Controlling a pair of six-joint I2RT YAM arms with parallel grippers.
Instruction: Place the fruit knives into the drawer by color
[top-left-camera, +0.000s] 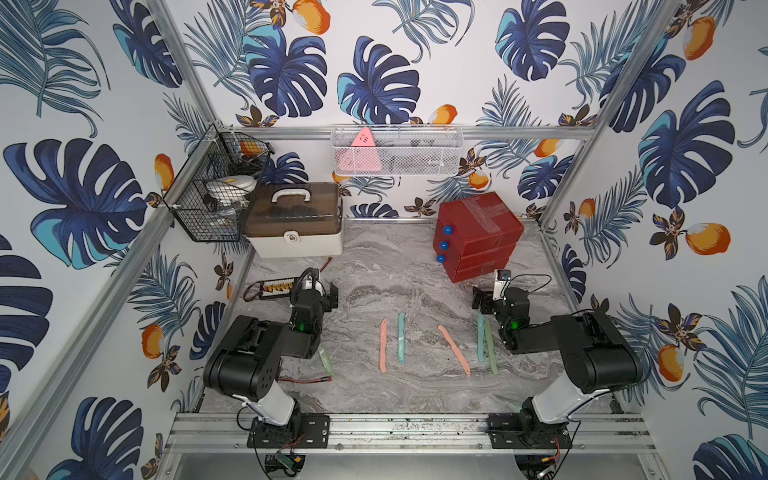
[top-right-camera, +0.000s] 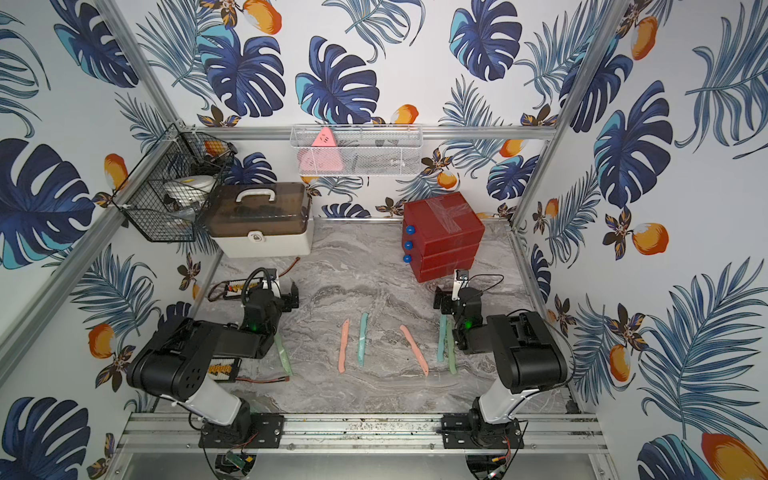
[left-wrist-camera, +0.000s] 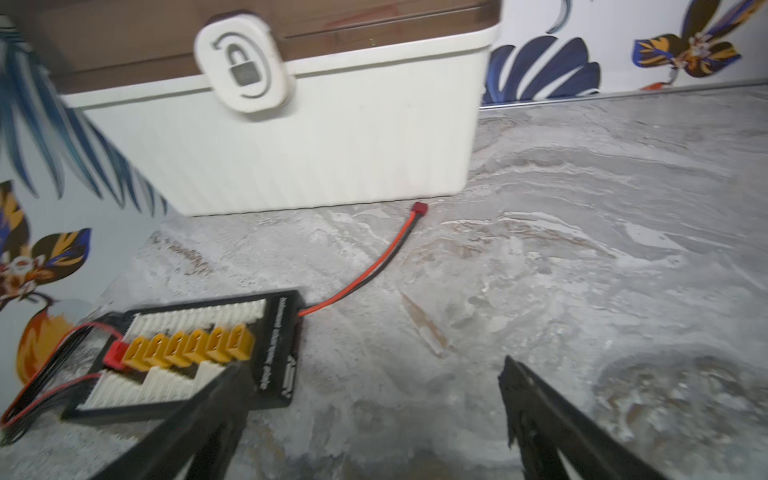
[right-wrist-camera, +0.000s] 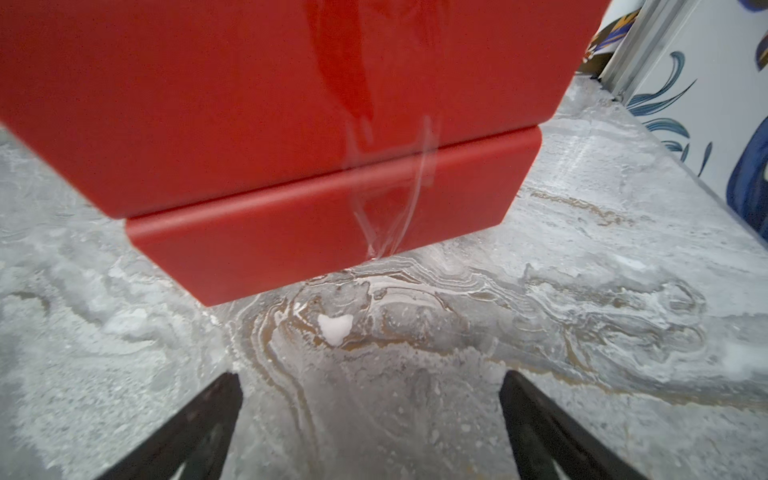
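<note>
On the table's front half lie a pink knife (top-left-camera: 383, 345), a teal knife (top-left-camera: 401, 338) beside it, and a slanted pink knife (top-left-camera: 454, 350). A second teal knife (top-left-camera: 481, 337) and a green knife (top-left-camera: 491, 349) lie side by side near the right arm. Another green knife (top-right-camera: 281, 353) is partly hidden by the left arm. The red drawer unit (top-left-camera: 478, 233), blue knobs on its left side, stands at the back right with its drawers closed. My left gripper is open and empty above the table. Before the drawer unit, my right gripper is open and empty.
A brown-lidded white box (top-left-camera: 293, 220) stands at the back left. A black connector board (left-wrist-camera: 192, 356) with a cable lies in front of it. Wire baskets hang on the back and left walls. The table's middle is bare between box and drawers.
</note>
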